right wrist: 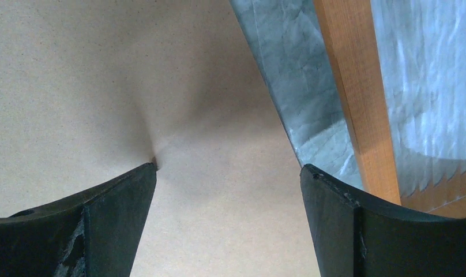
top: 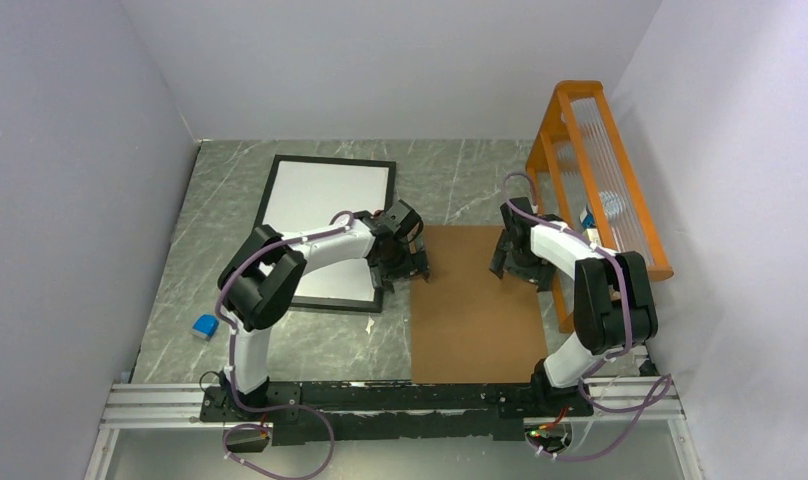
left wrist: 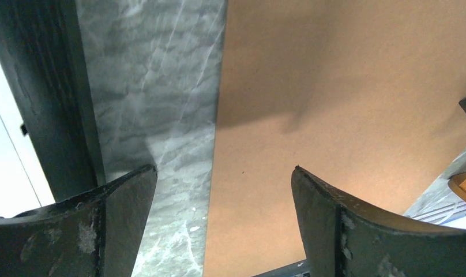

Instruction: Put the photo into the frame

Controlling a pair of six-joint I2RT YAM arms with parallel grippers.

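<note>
A black frame with a white inside [top: 330, 191] lies flat on the left half of the table. Right of it, apart, lies a plain brown board [top: 475, 320]; whether this is the photo's back or the frame's backing I cannot tell. My left gripper [top: 405, 275] is open over the board's left edge, and in its wrist view that edge runs between the fingers. Over the right edge my right gripper [top: 520, 279] stands open, its fingers [right wrist: 112, 216] with nothing held between them.
A wooden rack [top: 570, 150] stands along the right side, close beside the board and my right arm. A small blue block [top: 205, 326] lies at the left front. Grey table [top: 460, 180] is clear behind the board.
</note>
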